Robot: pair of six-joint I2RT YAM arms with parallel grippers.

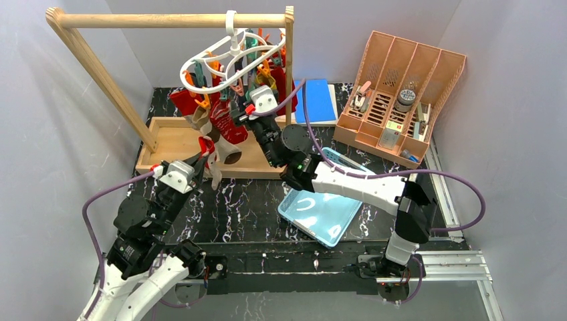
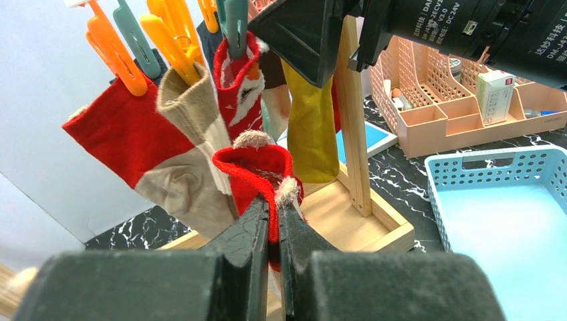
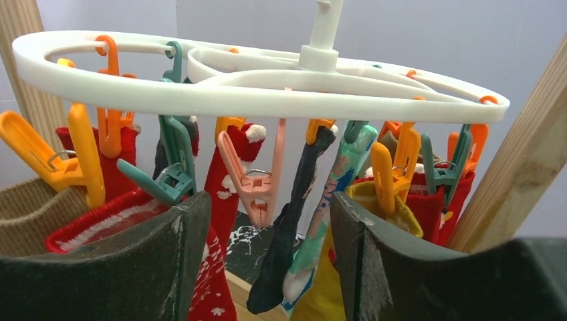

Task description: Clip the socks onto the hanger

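Note:
The white hanger [image 3: 321, 103] hangs from a wooden stand with several socks clipped along its ring. My left gripper is shut on the cuff of a red sock [image 2: 257, 167] with white trim, held low in front of the clipped socks. In the right wrist view a pink clip [image 3: 257, 184] hangs from the hanger's front rim with no sock in it. My right gripper is part open just in front of that clip, its fingers [image 3: 190, 231] to either side and nothing gripped. Neighbouring clips hold a red sock [image 3: 217, 281] and a yellow sock [image 3: 321, 291].
The wooden stand [image 1: 289, 67] has a post close to the right arm. A blue basket [image 1: 321, 214] lies under the right forearm, and an orange organizer [image 1: 401, 93] stands at the back right. Dark counter shows bare between the arms.

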